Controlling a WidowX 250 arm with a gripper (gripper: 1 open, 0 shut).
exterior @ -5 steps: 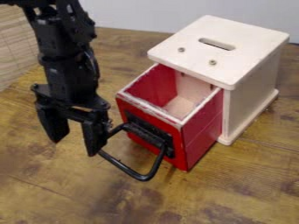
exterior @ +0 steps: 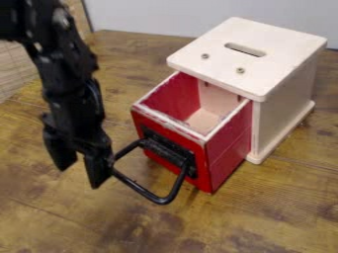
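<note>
A pale wooden cabinet (exterior: 287,109) with a slot and two screws on top has a red drawer (exterior: 227,148) pulled out, its inside empty. A large black loop handle (exterior: 166,194) juts from the drawer front. My black gripper (exterior: 79,158) is at the left, open, just left of the handle with its fingers pointing down; whether it touches the handle is hard to tell.
The wooden tabletop (exterior: 79,222) is clear in front and at right. A woven mat (exterior: 11,69) lies at the upper left edge.
My gripper has shifted slightly left, away from the drawer. The cabinet, drawer and handle look unchanged.
</note>
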